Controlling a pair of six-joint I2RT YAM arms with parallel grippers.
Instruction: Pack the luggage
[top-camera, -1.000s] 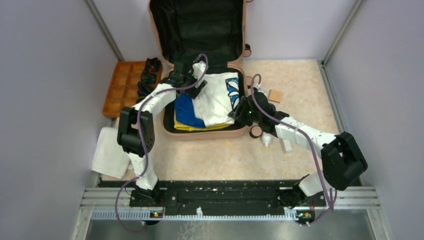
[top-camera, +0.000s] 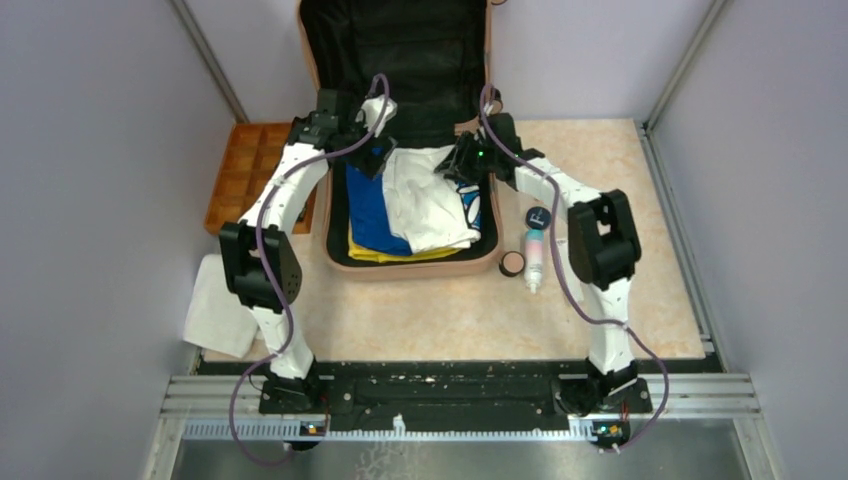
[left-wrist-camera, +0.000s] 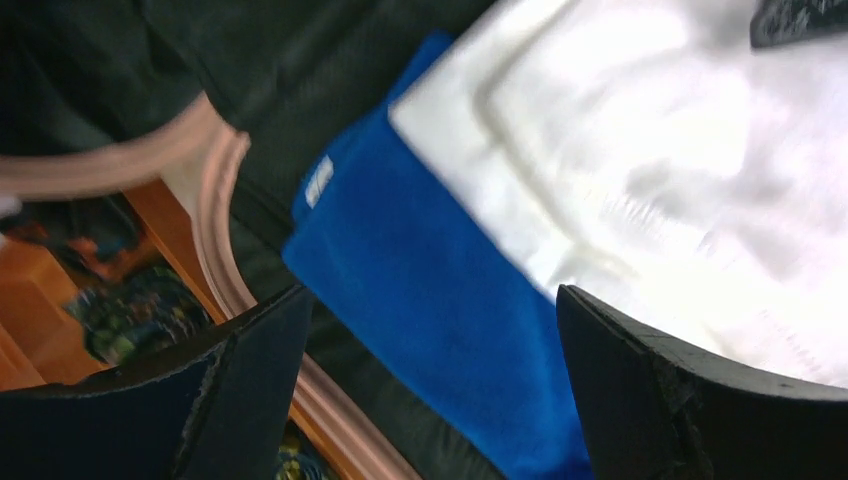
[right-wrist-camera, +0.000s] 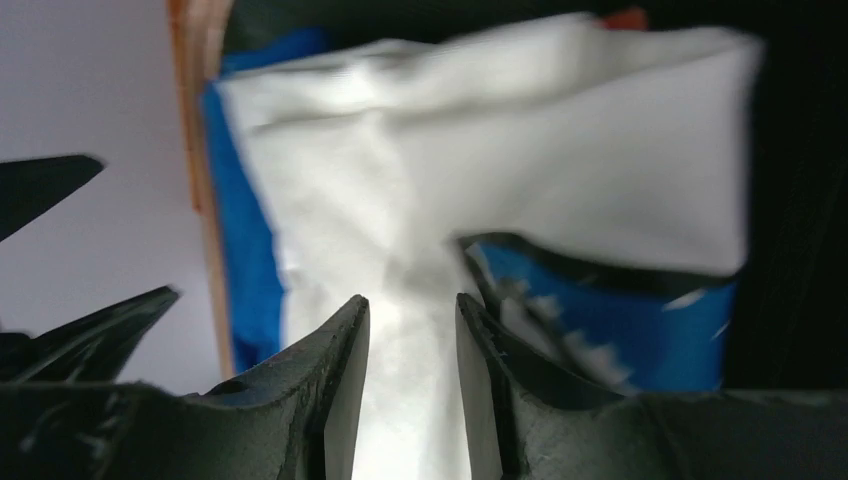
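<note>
The open pink suitcase (top-camera: 400, 271) holds folded clothes: yellow (top-camera: 375, 255), blue (top-camera: 370, 215) and, on top, a white garment (top-camera: 420, 200) with a blue-black print (top-camera: 470, 210). My left gripper (top-camera: 372, 160) is over the suitcase's back left; in the left wrist view its fingers stand wide open above blue and white cloth. My right gripper (top-camera: 462, 160) is at the back right corner of the white garment. In the right wrist view its fingertips (right-wrist-camera: 350, 330) are close together over the cloth; what is between them is unclear.
An orange divided organizer (top-camera: 237, 175) lies left, a white cloth (top-camera: 215, 310) front left. A round dark tin (top-camera: 538, 217), a compact (top-camera: 511, 263) and a bottle (top-camera: 534, 260) lie right of the suitcase. The front of the table is mostly clear.
My right gripper has moved from the front right of the clothes to the back right. My left gripper has shifted a little left. The white garment's printed right side looks more covered.
</note>
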